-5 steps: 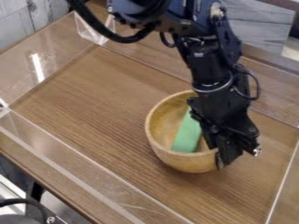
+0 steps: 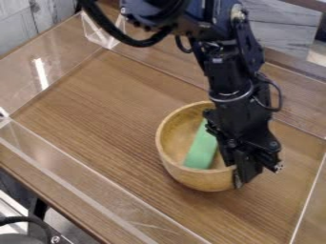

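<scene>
A tan bowl [image 2: 177,143] sits on the wooden table [image 2: 76,133], right of centre, with a light green object [image 2: 200,146] lying inside it. My black gripper [image 2: 243,160] reaches down from the top over the bowl's right side, its lower end at the bowl's rim. The gripper is shut, seemingly on that rim, though its dark parts hide exactly what is between the fingers. It also hides the right part of the bowl.
The table is bare to the left and in front of the bowl. A pale panel [image 2: 280,33] stands at the back right, and a dark cable lies at the lower left edge.
The bowl and my gripper have shifted very slightly; otherwise little differs from a second ago.
</scene>
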